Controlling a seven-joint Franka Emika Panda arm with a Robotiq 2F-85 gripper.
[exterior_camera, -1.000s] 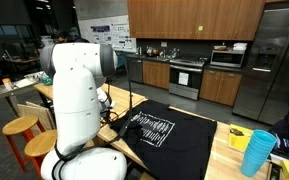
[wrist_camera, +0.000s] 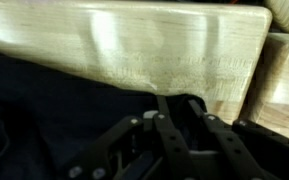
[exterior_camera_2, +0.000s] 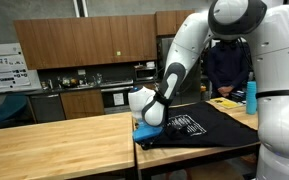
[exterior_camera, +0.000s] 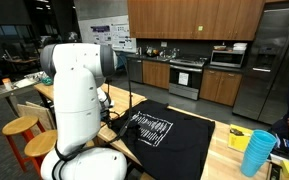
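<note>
A black cloth with white print (exterior_camera: 169,132) lies spread over the table, its near-left part bunched up. In the second exterior view the same cloth (exterior_camera_2: 199,122) reaches the table's edge, and my gripper (exterior_camera_2: 147,132) is down low at that bunched corner. Dark folds of cloth (wrist_camera: 54,115) fill the lower left of the wrist view. My gripper is right against the cloth's edge there, its black fingers blending into the fabric. How far the fingers stand apart, and whether cloth lies between them, is hidden by black on black.
Bare wooden tabletop (exterior_camera_2: 44,146) stretches to the left. A blue cup (exterior_camera: 256,153) and a yellow item (exterior_camera: 240,137) are at the right end of the table. Two stools (exterior_camera: 24,125) stand beside the table. A person (exterior_camera_2: 222,65) is behind it.
</note>
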